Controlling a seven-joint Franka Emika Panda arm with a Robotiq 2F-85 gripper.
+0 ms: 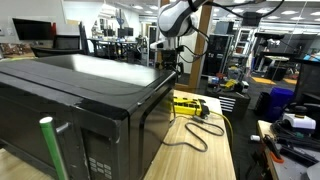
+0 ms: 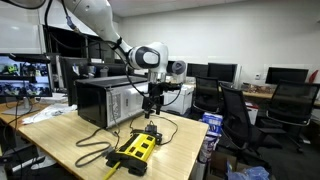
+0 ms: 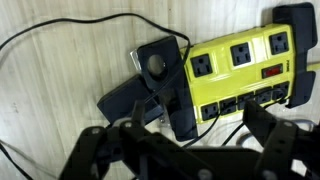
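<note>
My gripper hangs over the table with its fingers spread wide and nothing between them. In the wrist view, a yellow power strip [image 3: 236, 80] with black ends lies at the upper right. A black piece with a round opening [image 3: 152, 72] sits against the strip's left end, and a dark cable crosses it. From the second exterior view, the gripper [image 2: 155, 101] is above the table, behind the yellow strip [image 2: 135, 150] and clear of it. The first exterior view shows the strip [image 1: 189, 105] partly hidden by a black microwave-like box [image 1: 100, 110].
The black box [image 2: 104, 102] stands behind and left of the strip in the second exterior view. Loose dark cables [image 2: 92, 150] curl over the wooden table [image 2: 62, 134]. Bare tabletop lies right of the strip. Office chairs [image 2: 243, 120] stand beyond the table.
</note>
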